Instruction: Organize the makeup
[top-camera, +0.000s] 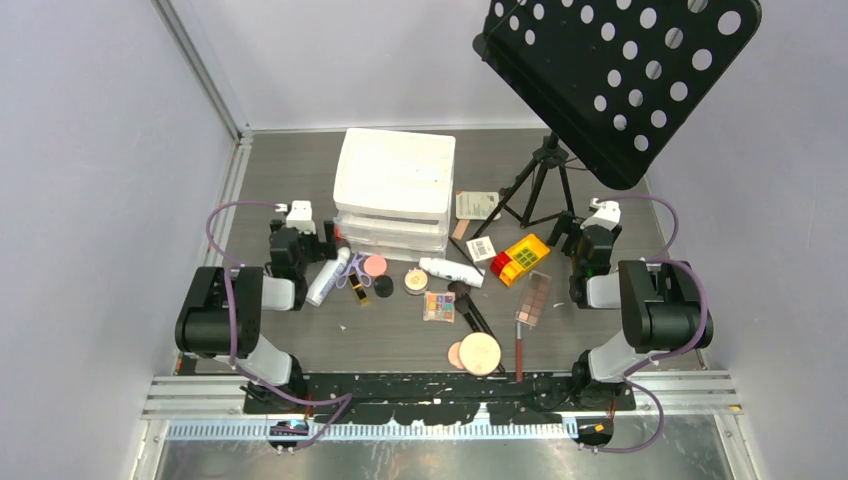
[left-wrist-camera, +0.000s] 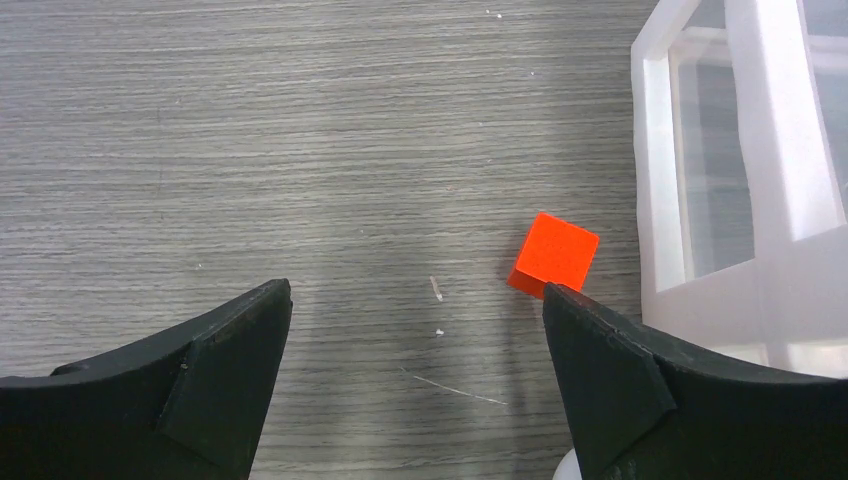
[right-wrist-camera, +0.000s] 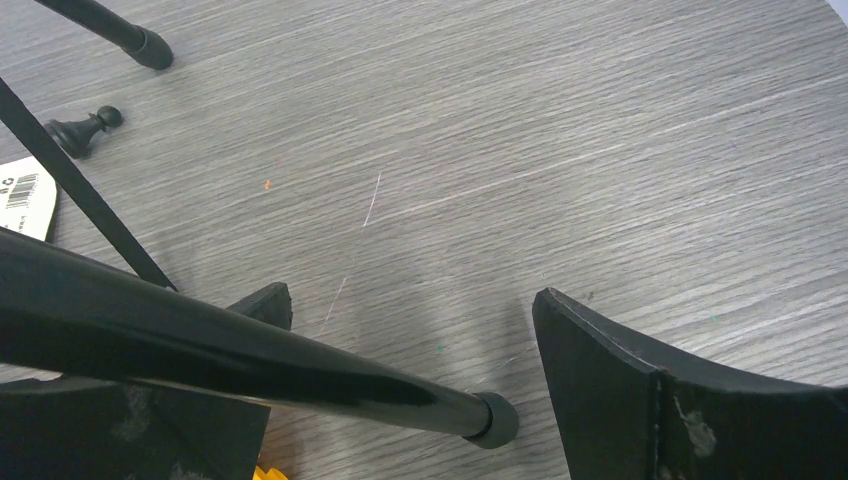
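Note:
Makeup lies loose across the middle of the floor: a palette (top-camera: 440, 307), a brown palette (top-camera: 533, 299), brushes (top-camera: 475, 318), compacts (top-camera: 479, 353), white tubes (top-camera: 450, 270) and several small round pots (top-camera: 416, 281). A white drawer unit (top-camera: 395, 175) stands behind them. My left gripper is open beside the unit's left side, with an orange cube (left-wrist-camera: 555, 255) on the floor near its right finger. My right gripper is open at the stand's leg, nothing held; the leg crosses in front of one finger in the right wrist view.
A black perforated stand (top-camera: 620, 70) on tripod legs (top-camera: 540, 180) occupies the back right and overhangs the floor. A yellow toy (top-camera: 525, 255), scissors (top-camera: 355, 272) and a white label (top-camera: 480, 249) lie among the makeup. The floor left of the drawer unit is mostly clear.

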